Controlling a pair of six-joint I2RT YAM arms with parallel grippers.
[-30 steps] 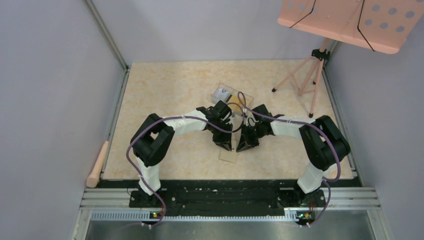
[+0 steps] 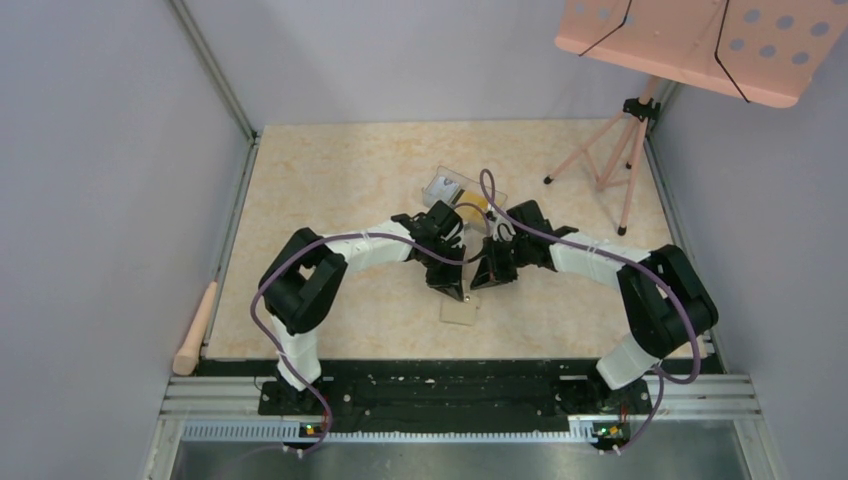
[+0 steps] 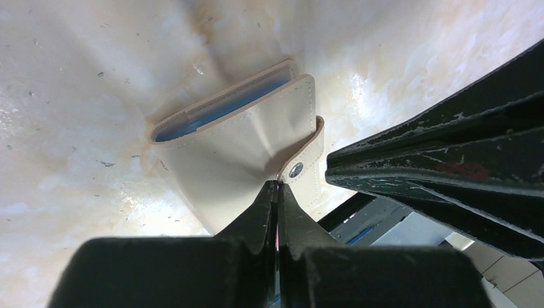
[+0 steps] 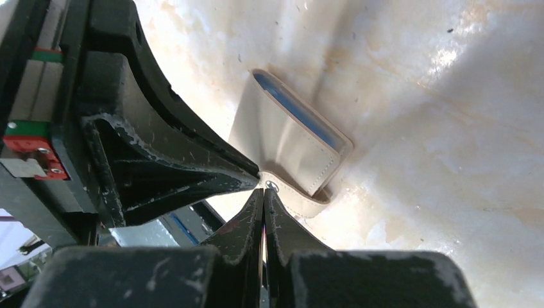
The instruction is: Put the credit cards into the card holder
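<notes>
The pale card holder (image 2: 459,312) lies on the table near the front; blue shows inside its open slot in the left wrist view. Its strap with a metal snap (image 3: 296,170) stands at one edge. My left gripper is shut, its tips right at this strap; nothing shows clearly gripped between them. My right gripper is also shut, with nothing seen between its fingers, and appears just beyond the strap. In the left wrist view its fingertips (image 3: 340,168) stand apart from the holder. Cards, white (image 2: 446,187) and yellow (image 2: 474,203), lie in a clear tray behind the arms.
The clear tray (image 2: 500,187) is partly hidden by the right arm's cable. A pink tripod (image 2: 628,140) stands at the back right. Both wrists are close together over the middle. Table space on the far left and right is clear.
My right gripper has drawn back from the holder, toward the rear of the table. The left gripper has barely moved. The card holder has shifted very slightly to the right.
</notes>
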